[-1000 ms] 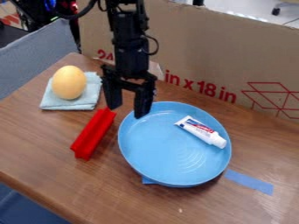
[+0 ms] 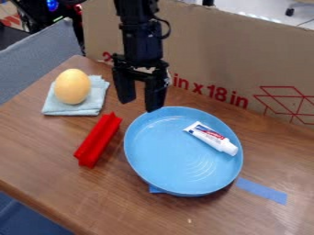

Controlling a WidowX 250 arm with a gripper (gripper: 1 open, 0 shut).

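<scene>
The black gripper [image 2: 140,92] hangs open above the table, just behind the blue plate [image 2: 162,166], with nothing visible between its fingers. A red bar-shaped object [image 2: 97,140] lies left of the plate. A white toothpaste tube [image 2: 211,138] lies on the plate's right part. A pale yellow egg-like object [image 2: 72,86] rests on a folded light-blue cloth [image 2: 68,107] at the back left.
A cardboard box [image 2: 227,55] stands along the back of the wooden table [image 2: 110,193]. Blue tape [image 2: 260,191] runs under the plate to the right. The front left of the table is clear.
The gripper has risen and shifted slightly right over the last second. The objects on the table look unmoved.
</scene>
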